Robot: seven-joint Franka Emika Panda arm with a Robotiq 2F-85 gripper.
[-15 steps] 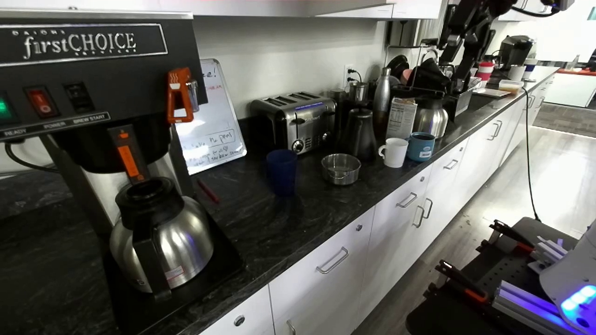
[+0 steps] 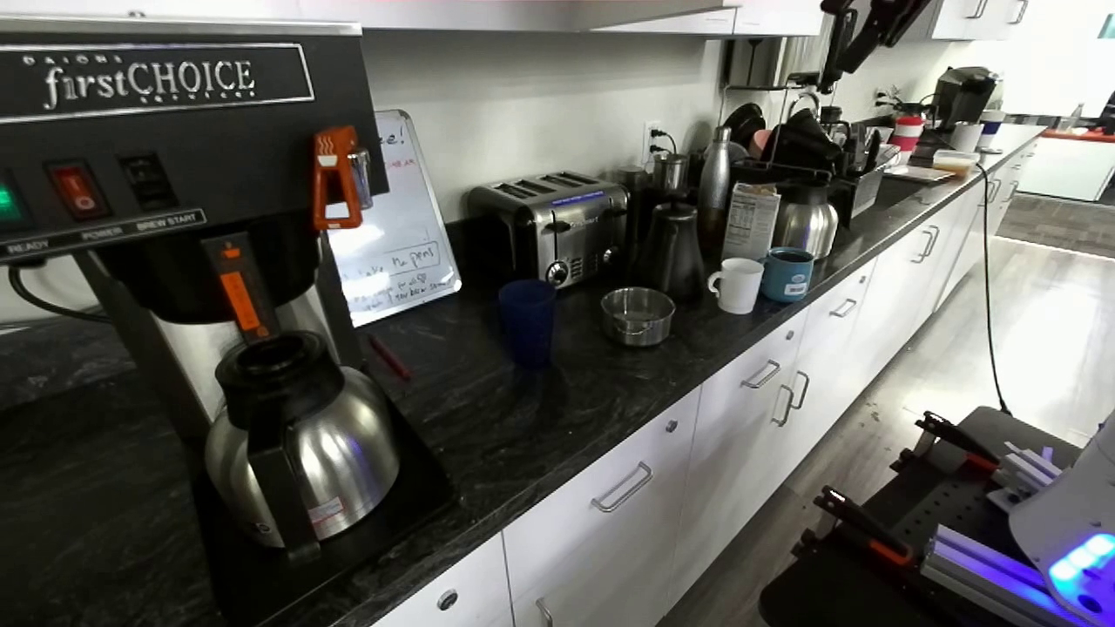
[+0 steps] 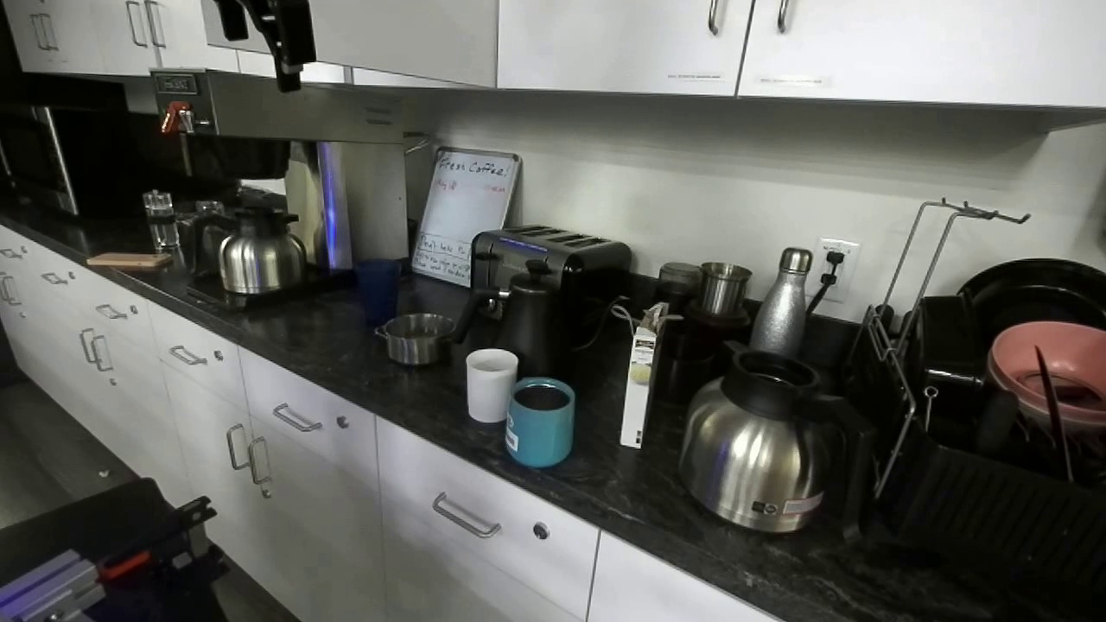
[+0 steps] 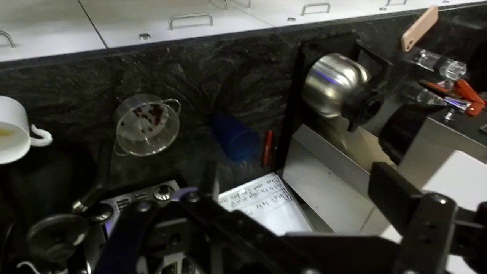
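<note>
My gripper is open, its two dark fingers wide apart and nothing between them. It hangs high over the counter, near the upper cabinets in exterior view 2. Below it in the wrist view are a dark blue cup [image 4: 234, 137] and a clear glass pot [image 4: 148, 125] with small red bits inside. A white mug [image 2: 737, 286] with some yellowish content and a teal mug [image 2: 787, 273] stand side by side near the counter's front edge. No object touches the fingers.
A steel carafe [image 2: 303, 449] sits on the coffee maker's base. The toaster [image 2: 554, 225], black kettle [image 3: 531, 321] and whiteboard [image 3: 464, 218] line the back. A second carafe [image 3: 757, 451] stands beside the dish rack [image 3: 912, 311]. Bare counter [image 2: 523, 428] lies before the blue cup.
The arm and gripper have risen in exterior view 1, from in front of the dish rack to the frame's top edge. The counter objects have stayed put.
</note>
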